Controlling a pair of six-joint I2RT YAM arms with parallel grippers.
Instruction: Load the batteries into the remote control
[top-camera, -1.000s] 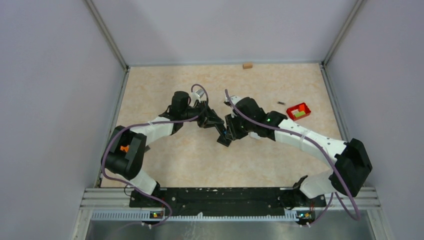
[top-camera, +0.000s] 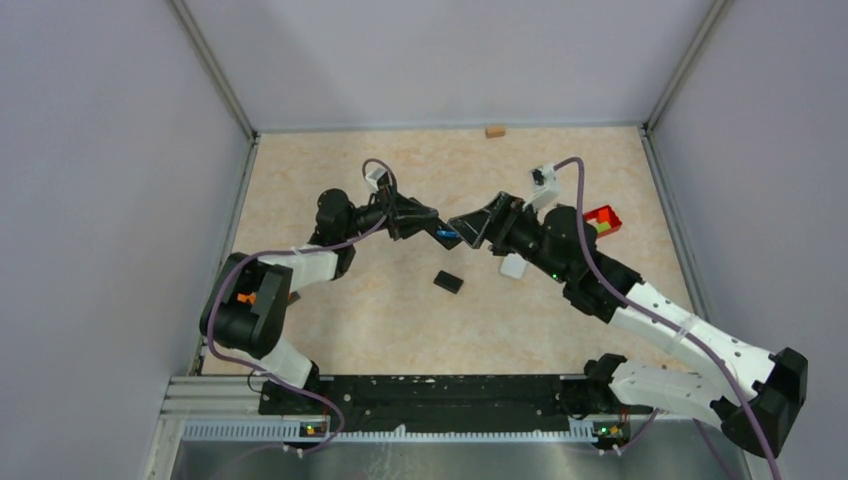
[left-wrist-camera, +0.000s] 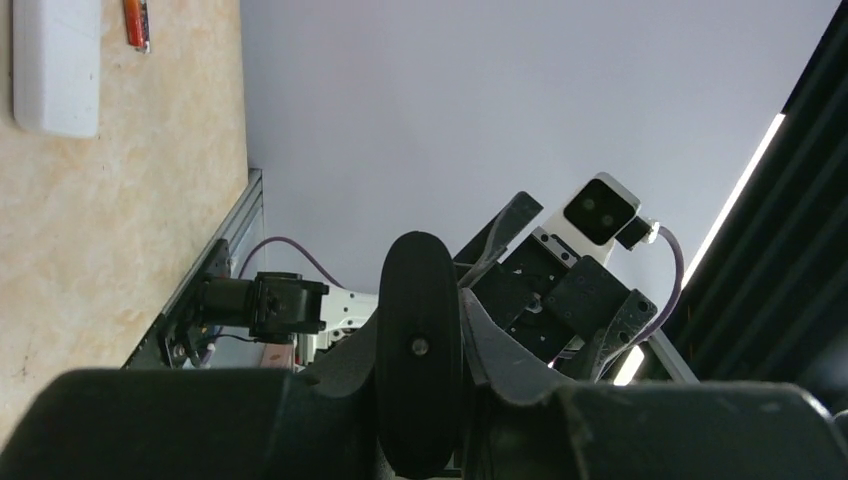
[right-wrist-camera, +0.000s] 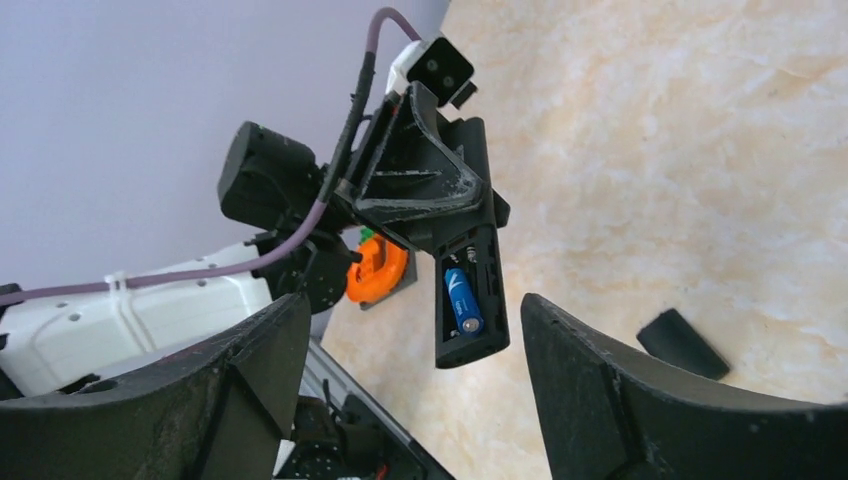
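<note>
The black remote (right-wrist-camera: 485, 280) is held in my left gripper (top-camera: 425, 222), which is shut on its upper end, so that the open compartment faces my right wrist camera. A blue battery (right-wrist-camera: 464, 300) lies in that compartment, beside an empty-looking stretch with springs at the upper end. My right gripper (top-camera: 470, 222) stands open just right of the remote, with nothing between its fingers. A loose battery (left-wrist-camera: 136, 22) lies on the table in the left wrist view. A small black cover (top-camera: 448, 282) lies on the table below the remote.
A white object (top-camera: 513, 266) lies right of the cover, a red bin (top-camera: 614, 220) at the right and a small wooden block (top-camera: 495, 131) at the back. An orange object (right-wrist-camera: 375, 272) is at the left. The front table surface is clear.
My right arm has drawn back to the right, away from the remote. My left gripper, with the remote, has moved slightly left and toward the back.
</note>
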